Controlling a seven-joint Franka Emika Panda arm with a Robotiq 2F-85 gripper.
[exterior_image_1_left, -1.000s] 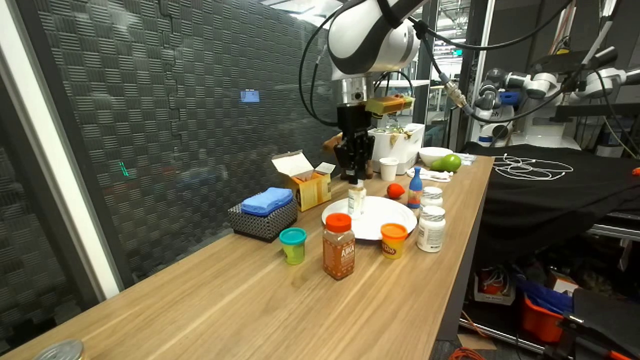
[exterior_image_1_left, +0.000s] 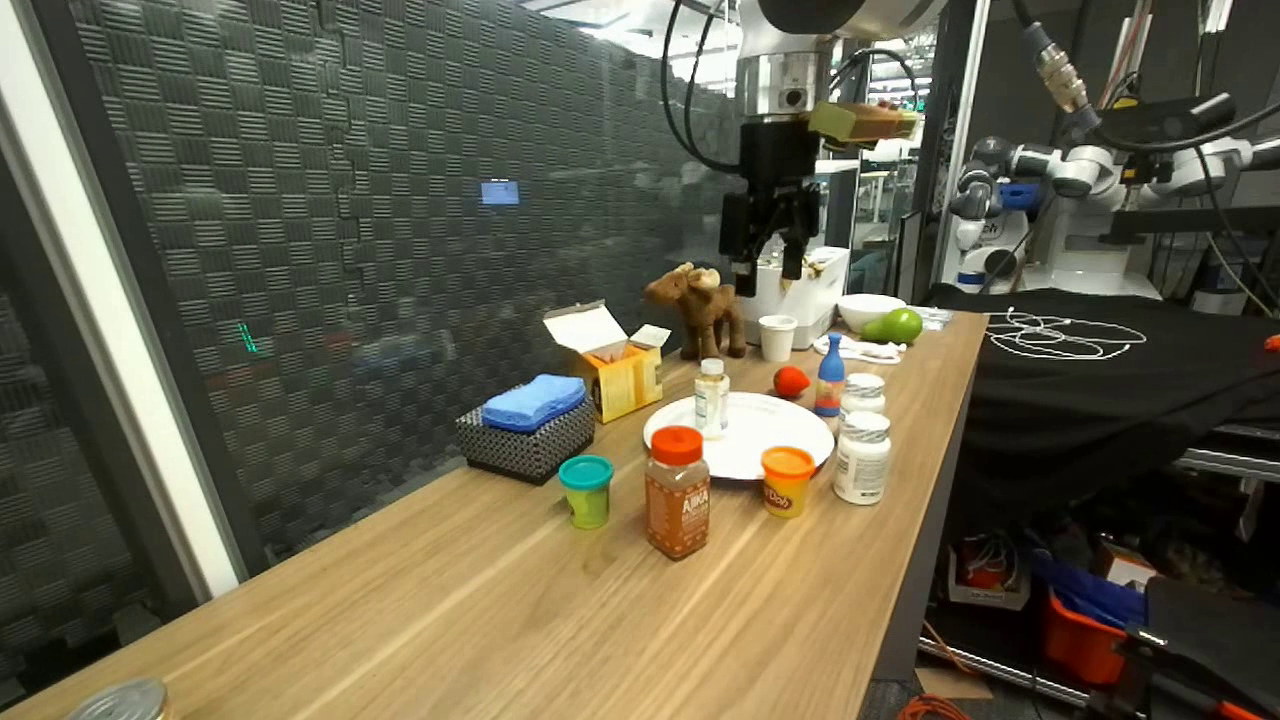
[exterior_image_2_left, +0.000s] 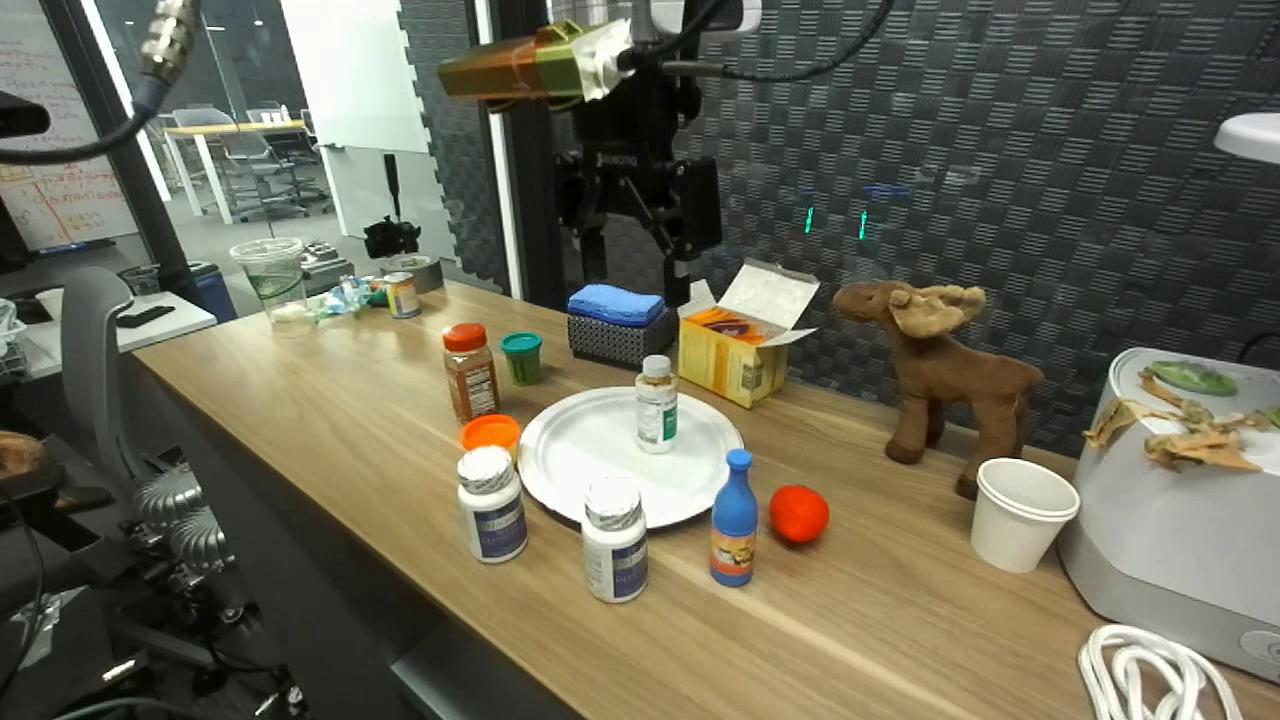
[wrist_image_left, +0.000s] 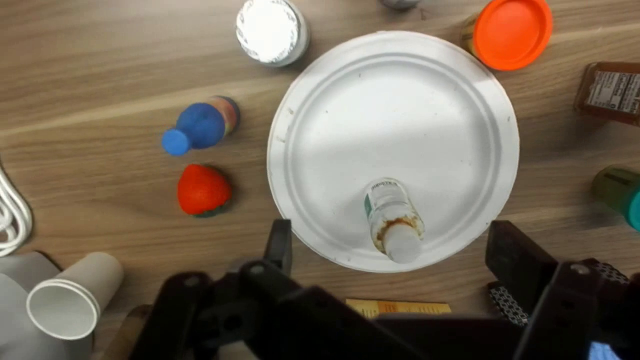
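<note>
A small clear bottle with a white cap (exterior_image_2_left: 656, 406) stands upright on the white plate (exterior_image_2_left: 576, 462), towards the side where the yellow box is. High above the table, my gripper (exterior_image_1_left: 770, 286) is open and empty. Looking down in the wrist view, the bottle (wrist_image_left: 393, 219) shows between and beyond my spread fingers, well clear of them. Brown stains mark the bottle's neck.
Around the plate stand two white pill bottles (exterior_image_2_left: 492, 504), a blue bottle (exterior_image_2_left: 734, 522), a red strawberry-like item (exterior_image_2_left: 799, 514), an orange-lidded tub (exterior_image_1_left: 787, 480), a spice jar (exterior_image_1_left: 678, 492) and a green tub (exterior_image_1_left: 587, 490). Behind are an open yellow box (exterior_image_2_left: 732, 348) and a toy moose (exterior_image_2_left: 954, 372). The near table in exterior view 1 is clear.
A second ago my gripper was down at the bottle's cap. Now it is raised well above and shifted right in exterior view 1, and the bottle stays on the plate.
</note>
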